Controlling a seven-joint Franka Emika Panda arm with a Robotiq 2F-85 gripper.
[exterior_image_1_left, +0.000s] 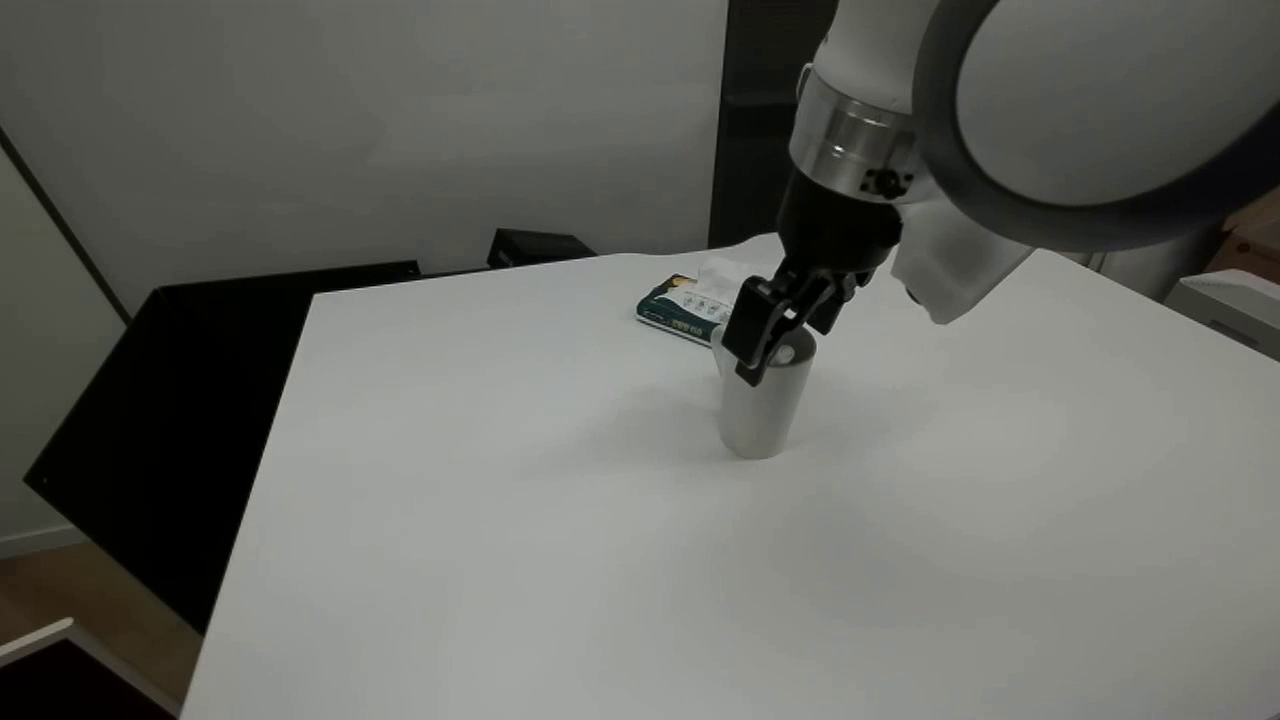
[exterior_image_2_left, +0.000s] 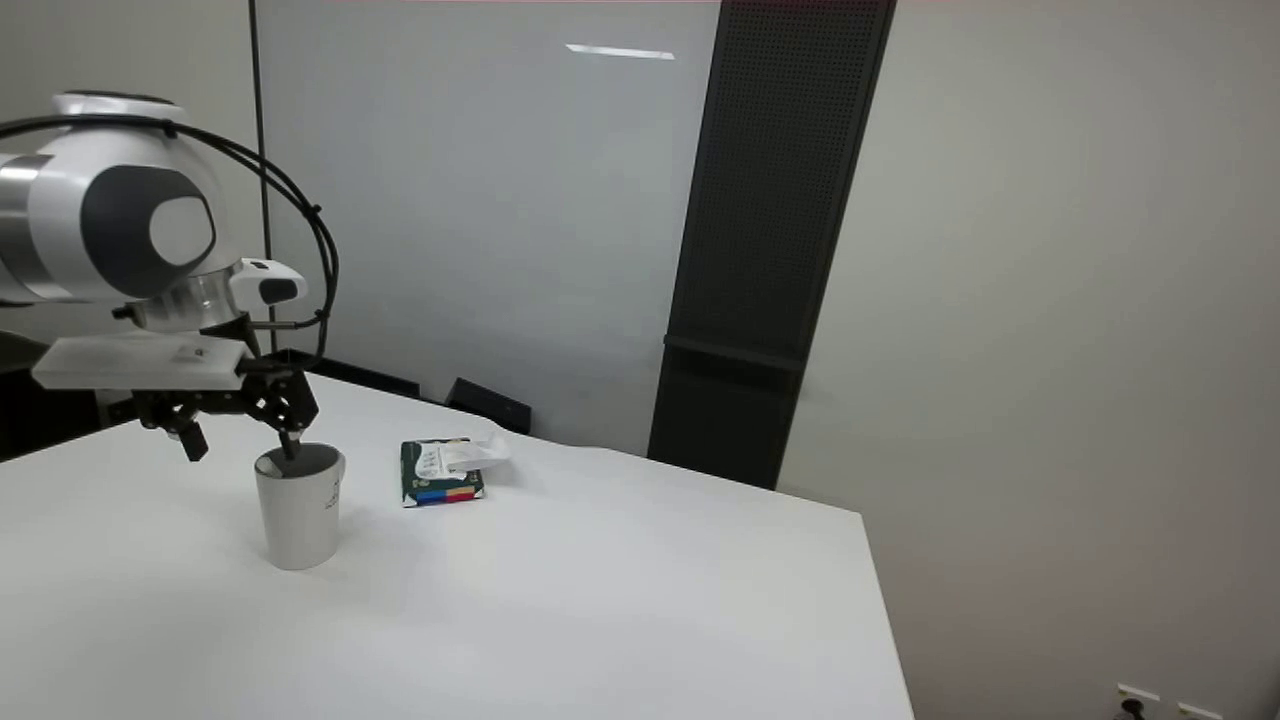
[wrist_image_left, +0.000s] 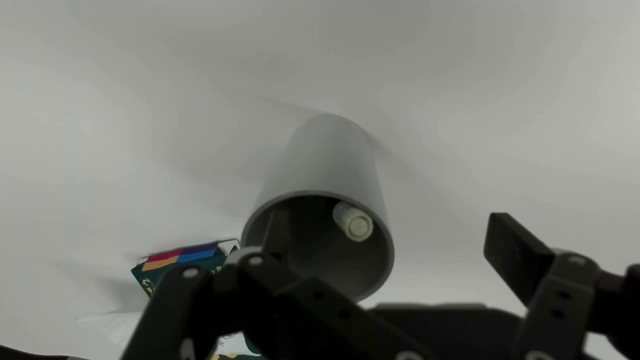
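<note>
A light grey cup stands upright on the white table, its mouth up. Inside it leans a pale, thin marker-like stick, whose round end shows in the wrist view. My gripper is open, the fingers wide apart and nothing held between them. One of its fingers overlaps the cup's mouth, and the other is out beyond the rim over bare table. Exterior view 2 also has the gripper above the cup, with one fingertip at the opening. Whether that finger touches the wall, I cannot tell.
Behind the cup lies a green tissue pack with a white tissue sticking out. Bare white table spreads in front of the cup and to both sides. A black box sits past the far table edge.
</note>
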